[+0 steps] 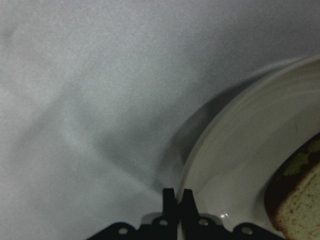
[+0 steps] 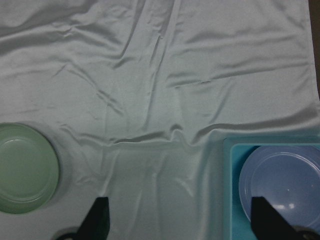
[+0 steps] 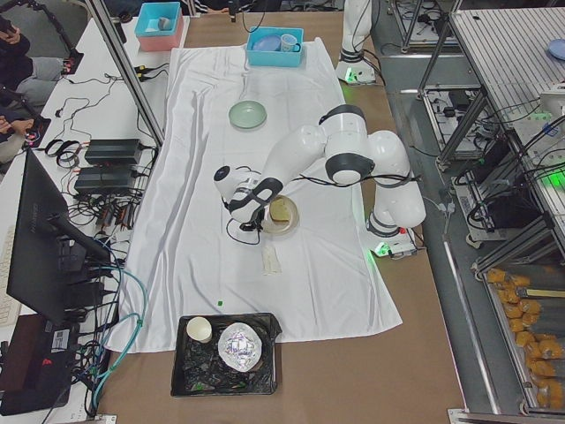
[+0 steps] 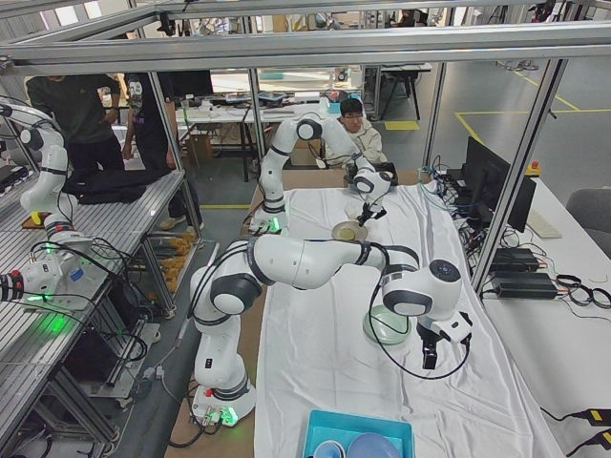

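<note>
A cream plate (image 1: 235, 140) holds a piece of bread (image 1: 300, 210) with a dark, green-flecked edge behind it. My left gripper is at the plate's rim with its two fingers close together; the rim runs to where they meet, and whether it sits between them is hard to tell. My right gripper (image 4: 430, 353) hangs above the cloth at the far end, its fingers wide apart in the right wrist view. Below it are a green plate (image 2: 22, 167) and a blue bin (image 2: 227, 185) with a blue plate (image 2: 280, 177) inside.
A black tray (image 3: 190, 371) with a white cup (image 3: 199, 329) and a foil-covered round item (image 3: 240, 347) lies at the near end. A pale flat item (image 3: 271, 261) lies beside the cream plate. Much of the white cloth (image 3: 203, 88) is clear.
</note>
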